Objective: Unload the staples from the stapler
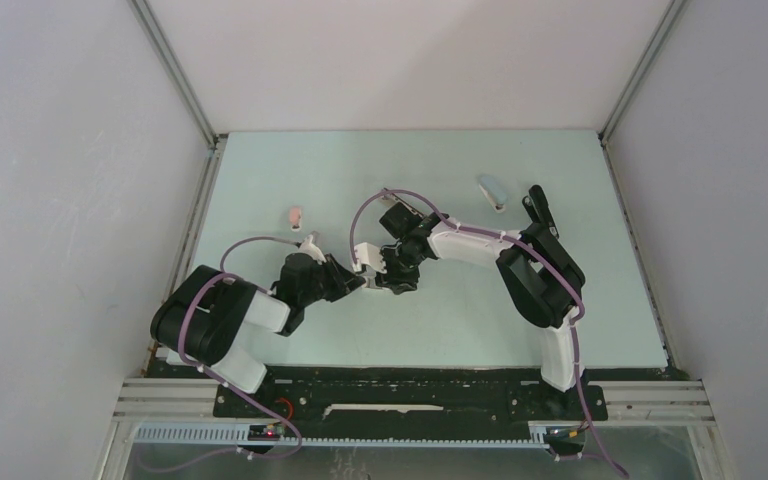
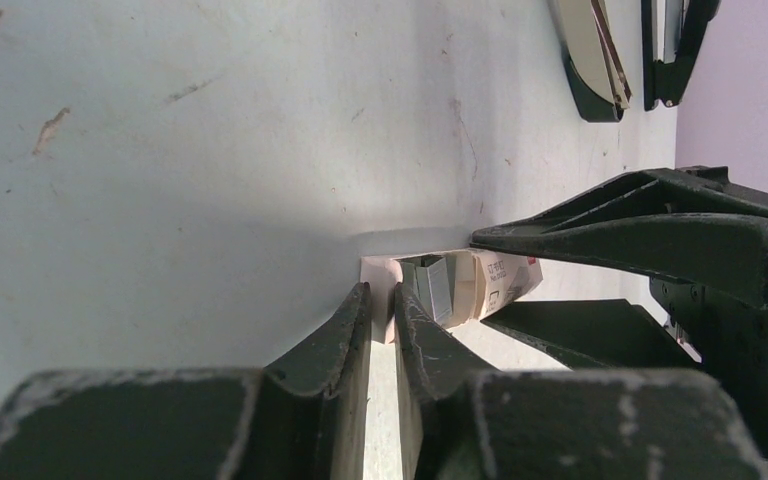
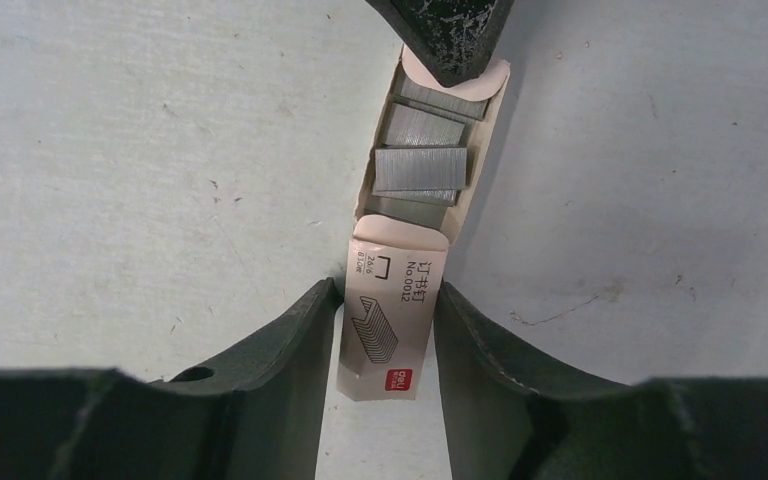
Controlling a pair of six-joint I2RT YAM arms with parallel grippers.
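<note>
A pink paper staple box lies in the middle of the table, partly under both grippers. In the right wrist view its tray holds several grey staple strips [image 3: 420,168], and its printed cover [image 3: 390,310] is at the lower end, with my right gripper shut on it. My left gripper is shut on the pale end flap of the box's tray, beside the staples. An open stapler [image 2: 590,55] lies behind the box in the left wrist view, largely hidden by the right arm in the top view.
A small pink object [image 1: 295,216] stands at the left of the table, a light-blue stapler [image 1: 491,191] at the back right. A black object [image 1: 542,208] lies right of it, near the right arm. The front of the table is clear.
</note>
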